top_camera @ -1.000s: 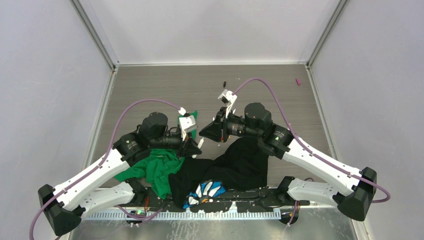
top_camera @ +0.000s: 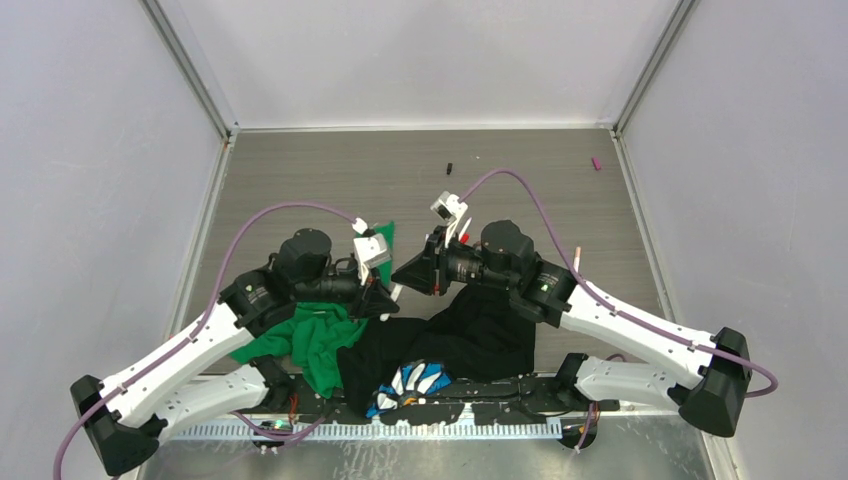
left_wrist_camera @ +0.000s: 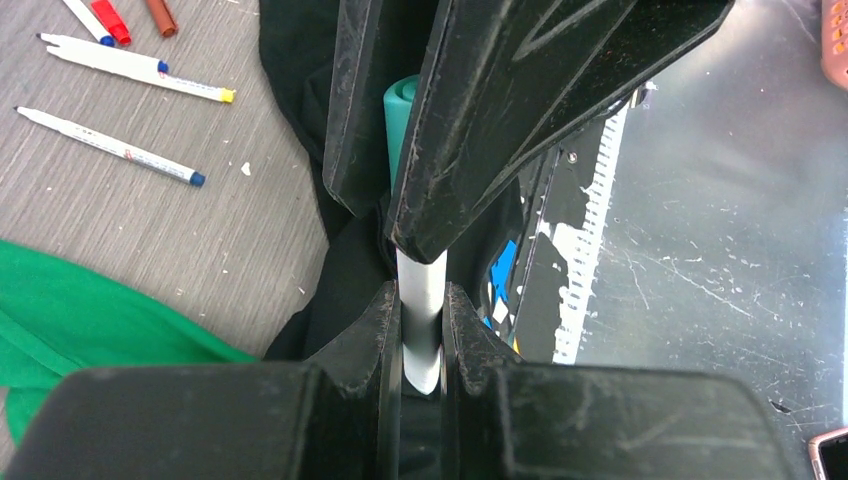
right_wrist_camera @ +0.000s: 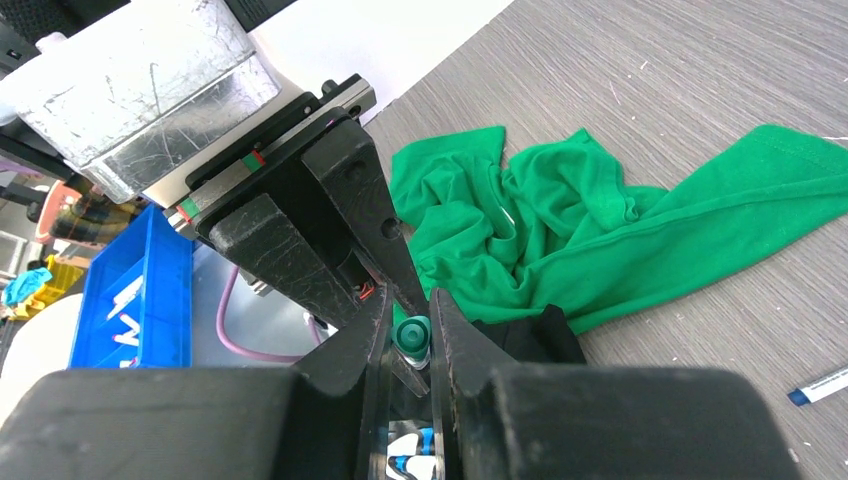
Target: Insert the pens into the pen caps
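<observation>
A white pen (left_wrist_camera: 422,300) with a teal end (left_wrist_camera: 399,125) is gripped low on its barrel by my left gripper, which is shut on it. The pen points up from the fingers. My right gripper has its fingers on both sides of the teal end (right_wrist_camera: 412,337), very close to it; whether they press on it is unclear. From above, a short piece of the white pen (top_camera: 396,293) shows between the two grippers. Where cap and barrel meet is hidden behind the right gripper's black fingers.
Several white pens (left_wrist_camera: 108,146) lie on the grey table, with a red cap (left_wrist_camera: 111,22) and a brown cap (left_wrist_camera: 161,17). Green cloth (right_wrist_camera: 620,230) and black cloth (top_camera: 480,335) lie below the arms. A black cap (top_camera: 449,169) and a pink cap (top_camera: 597,163) lie further back.
The left gripper has moved a little left, and the pen stays in it.
</observation>
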